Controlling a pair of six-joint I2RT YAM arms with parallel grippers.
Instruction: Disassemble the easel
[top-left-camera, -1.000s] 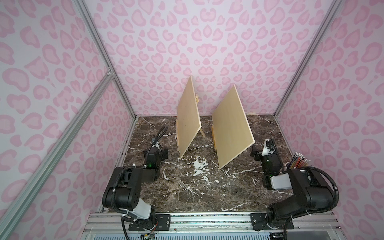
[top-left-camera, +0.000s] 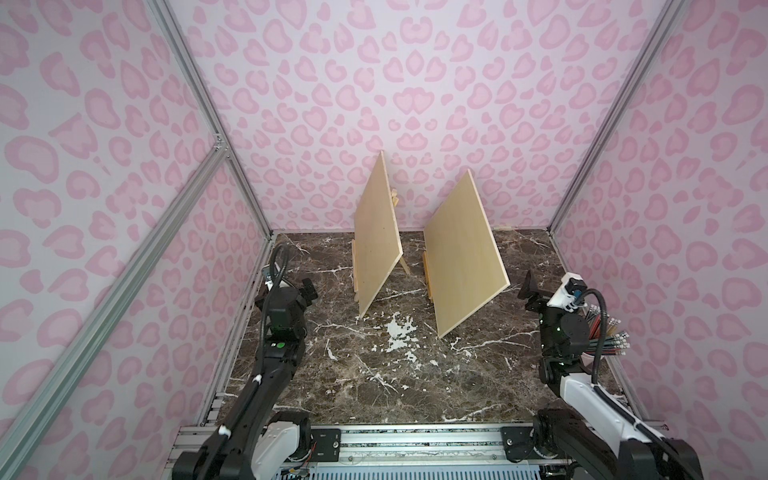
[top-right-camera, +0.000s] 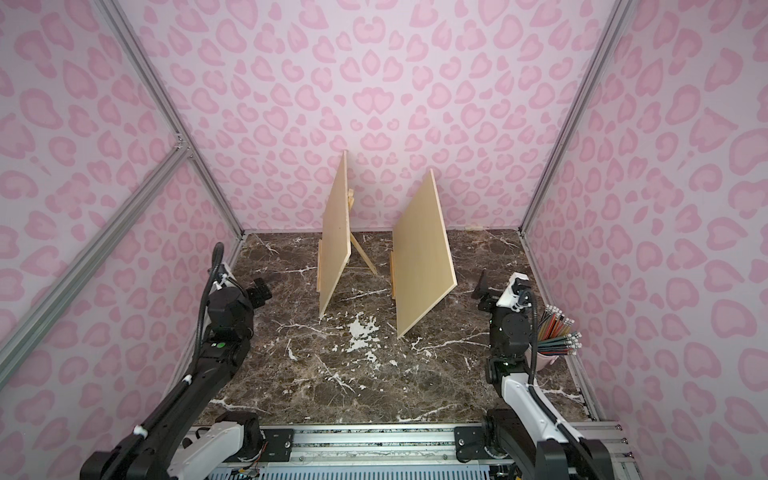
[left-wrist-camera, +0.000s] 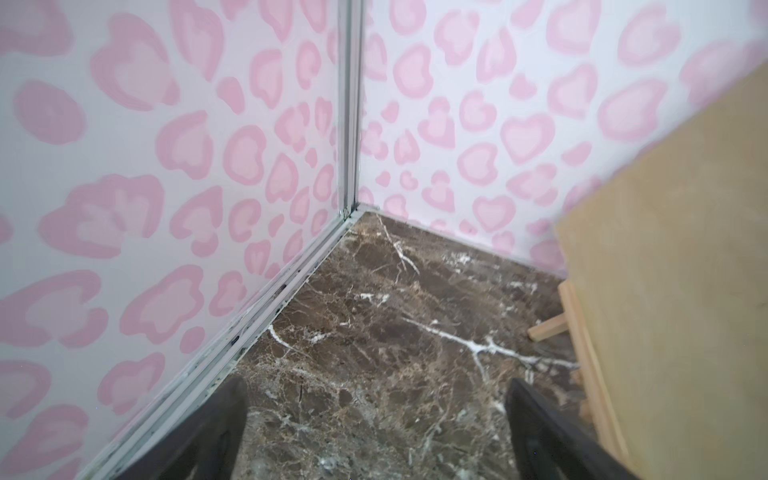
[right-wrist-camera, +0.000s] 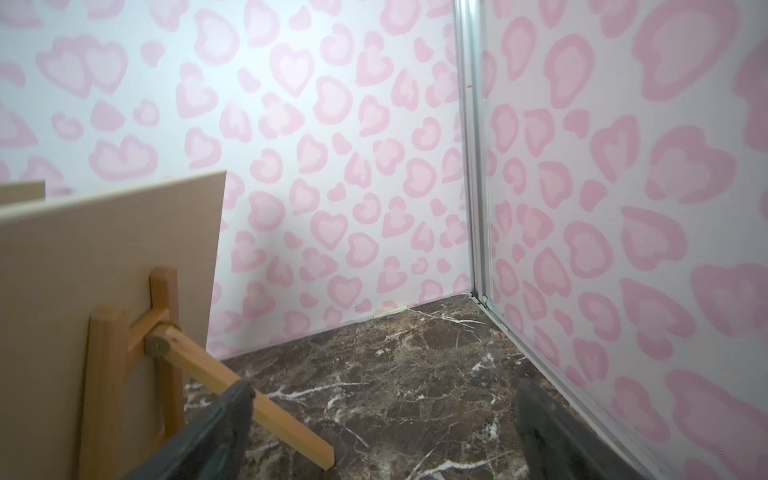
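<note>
Two pale wooden boards stand tilted on easels mid-table: the left board (top-left-camera: 376, 232) and the right board (top-left-camera: 464, 252). A light wooden easel frame shows behind the right board, with a diagonal leg (right-wrist-camera: 272, 408) reaching the floor, in the right wrist view. The left easel's top knob peeks past its board in both top views. My left gripper (top-left-camera: 292, 294) is left of the left board, open and empty, its fingers blurred at the bottom of its wrist view. My right gripper (top-left-camera: 534, 294) is right of the right board, also open and empty. Neither touches a board.
A cup of colourful pens or brushes (top-right-camera: 552, 344) stands at the right behind my right arm. The front middle of the marble table (top-left-camera: 384, 384) is clear. Patterned walls and aluminium rails enclose the left, right and back.
Both arms have extended from folded poses, with wrists raised and shifted outward: the left gripper leftward, the right gripper slightly rightward. The boards have not visibly moved.
</note>
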